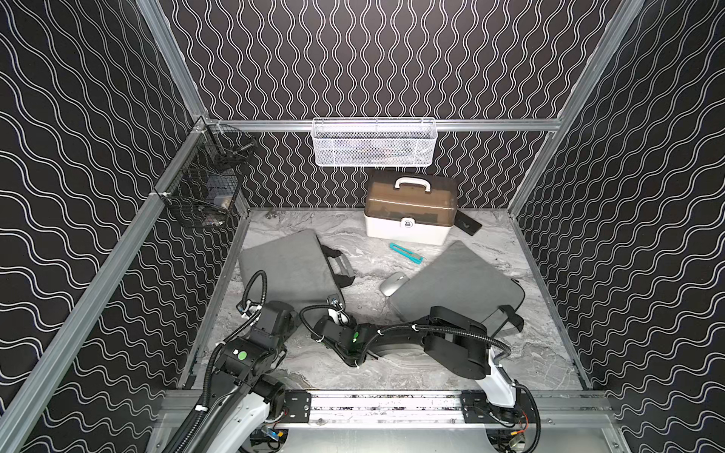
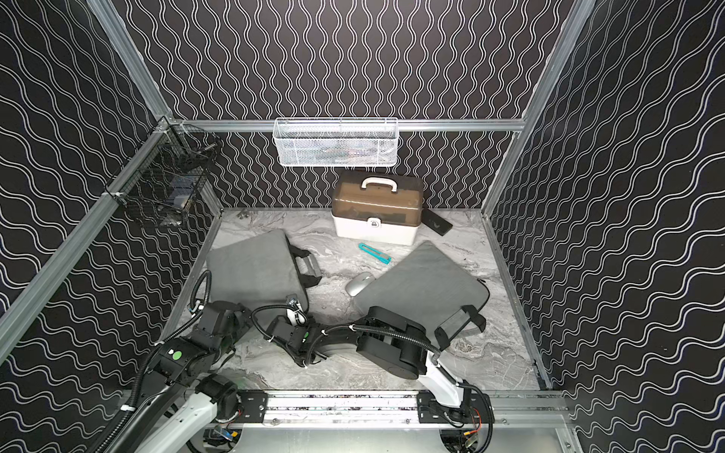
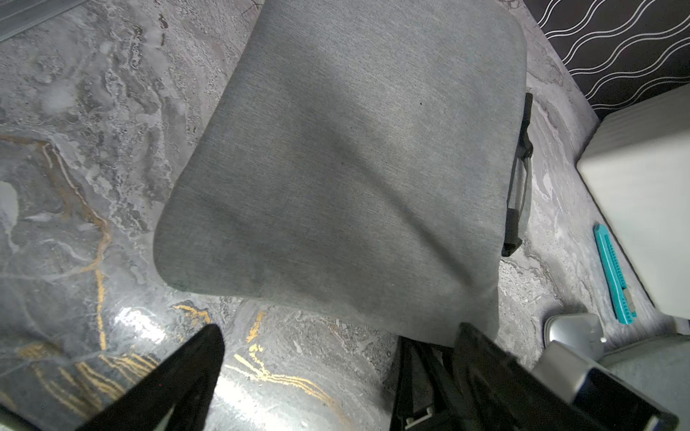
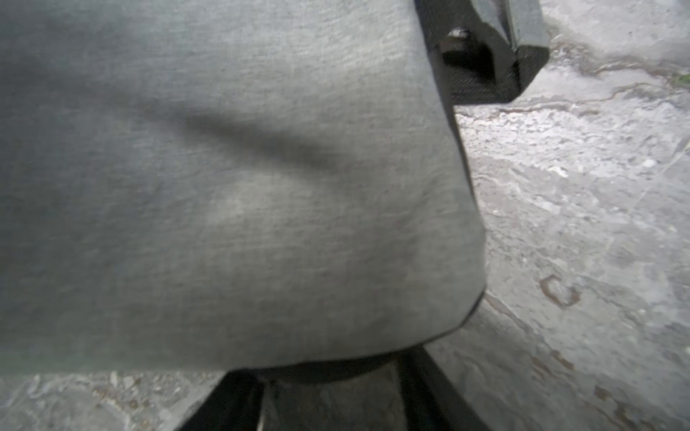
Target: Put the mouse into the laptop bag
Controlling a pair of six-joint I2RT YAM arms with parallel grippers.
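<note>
The silver mouse (image 1: 393, 284) lies on the marble table, close to the right grey laptop bag (image 1: 457, 279). On the left lies another grey laptop bag (image 1: 287, 260), its handle facing right. Open over this bag's near edge is my left gripper, with its fingers (image 3: 183, 377) wide apart and nothing held. My right gripper is at the left bag's near right corner. Its fingers (image 4: 233, 402) stand apart, just below the bag's dark edge; whether they touch the fabric I cannot tell. The arms hide part of the near edge in the top views.
A teal cutter (image 1: 406, 253) lies in front of the brown and white toolbox (image 1: 411, 207). A black phone (image 1: 467, 222) is beside the box. The right arm stretches across the table's front, close to the left arm. Bare table shows between the bags.
</note>
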